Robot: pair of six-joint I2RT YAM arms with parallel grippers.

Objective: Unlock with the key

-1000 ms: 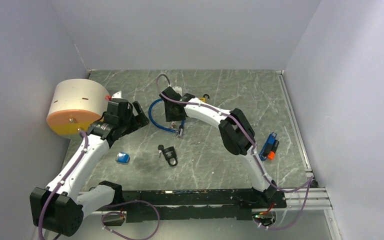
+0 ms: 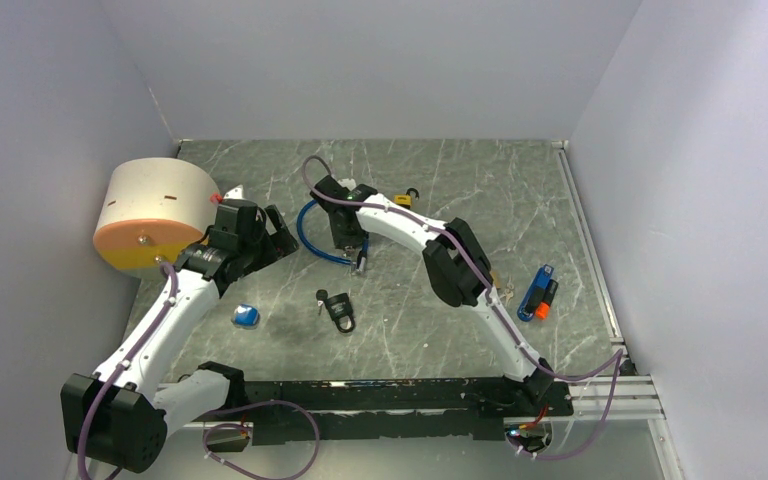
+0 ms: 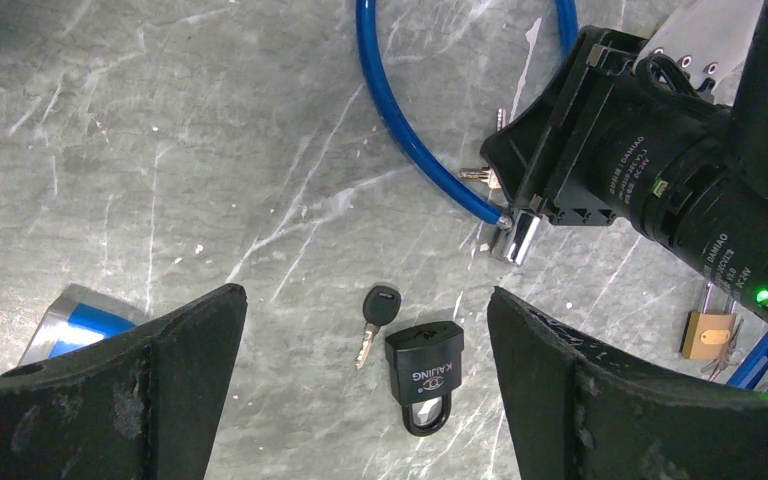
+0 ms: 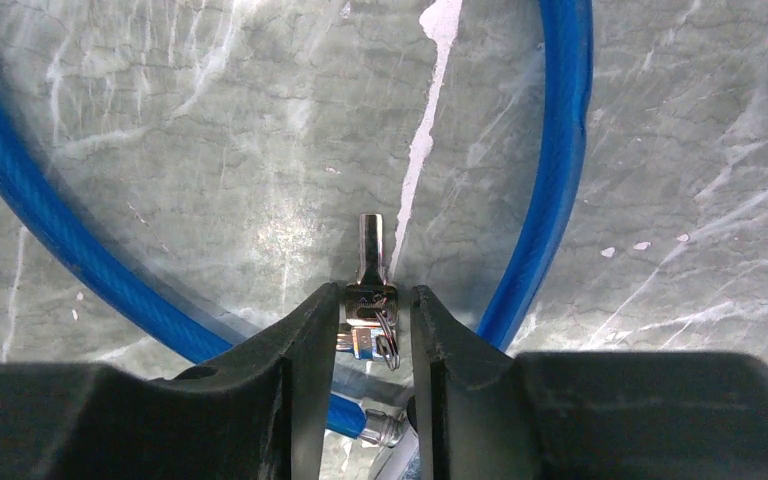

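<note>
A blue cable lock (image 4: 550,180) curves on the table with a small steel key (image 4: 370,250) on a ring lying inside its loop near the lock's cylinder (image 3: 515,240). My right gripper is low over that key, its fingers part open on either side of the key's head; whether they touch it is unclear. My left gripper (image 2: 278,228) hangs open above the table at left, nothing between its fingers. A black padlock (image 3: 424,365) and a black-headed key (image 3: 380,310) lie in front of the cable lock.
A blue object (image 2: 246,315) lies at front left, a cream drum (image 2: 150,200) behind it. A brass padlock (image 3: 705,335) lies at back right; blue and orange items (image 2: 538,292) lie at the right. The front middle table is mostly clear.
The right arm has moved slightly down and left over the cable lock since a second ago. The left arm has stayed still.
</note>
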